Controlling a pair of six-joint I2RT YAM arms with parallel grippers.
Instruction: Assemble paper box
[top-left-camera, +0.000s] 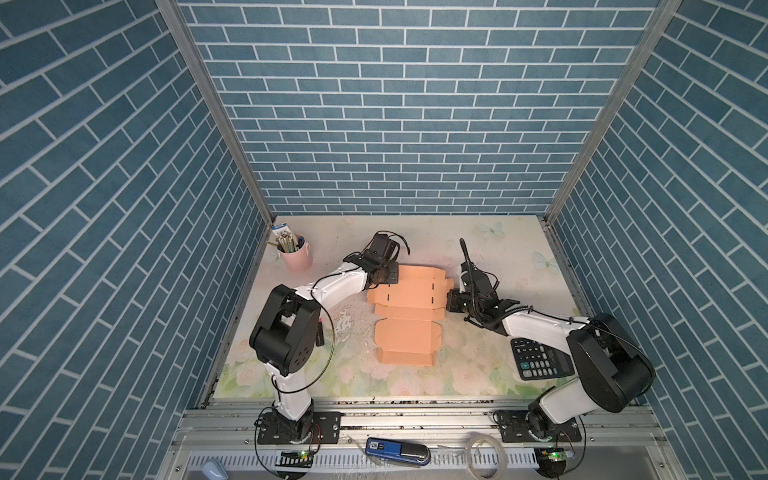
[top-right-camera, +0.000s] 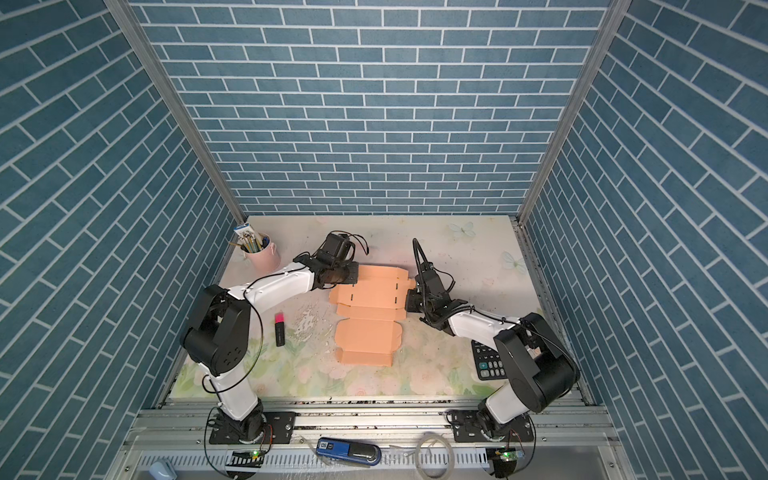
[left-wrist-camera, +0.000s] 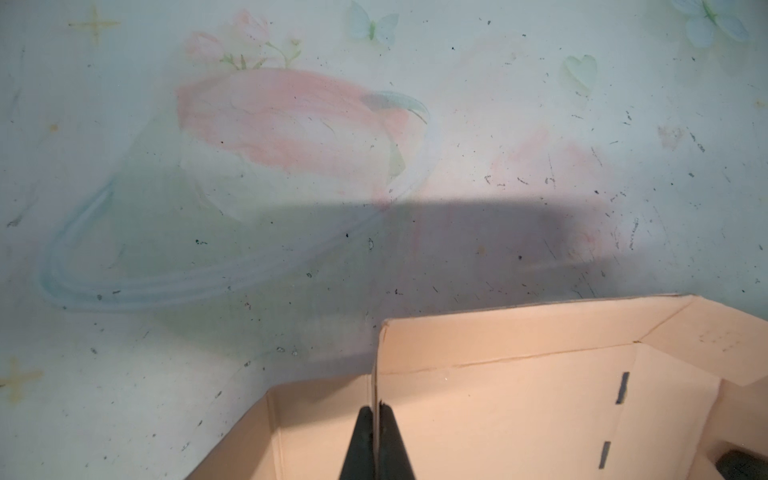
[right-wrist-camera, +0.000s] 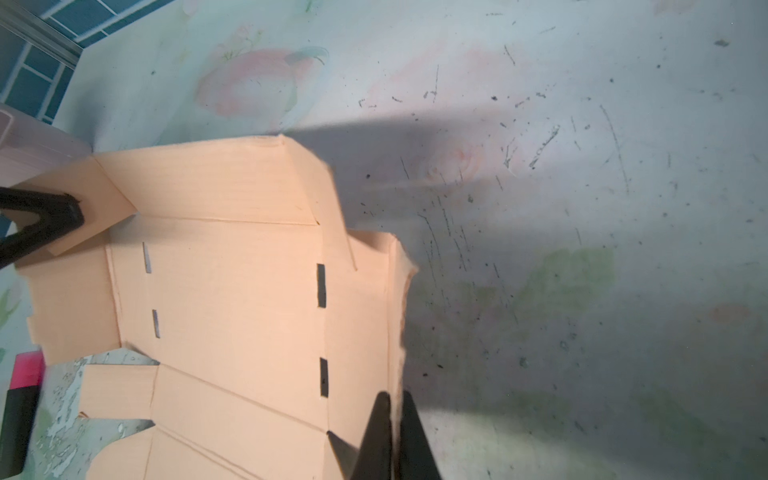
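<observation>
A flat orange-brown paper box (top-left-camera: 408, 336) lies unfolded mid-table, its far panel with dark slots (right-wrist-camera: 240, 280) bordered by raised flaps. On the far left of that panel, my left gripper is shut with the thin upright edge of a flap (left-wrist-camera: 378, 352) between its fingertips. At the right side, my right gripper is shut on the thin edge of the raised right side flap (right-wrist-camera: 397, 320). The far wall (left-wrist-camera: 528, 340) stands up from the panel. Its right corner tab (right-wrist-camera: 328, 192) is bent inward. The near panels (top-right-camera: 368, 332) lie open toward the front.
A pink pen cup (top-left-camera: 296, 256) stands at the back left. Left of the box lies a black and pink marker (top-right-camera: 279, 329). A calculator (top-left-camera: 537, 360) sits partly under the right arm. The table behind the box is clear.
</observation>
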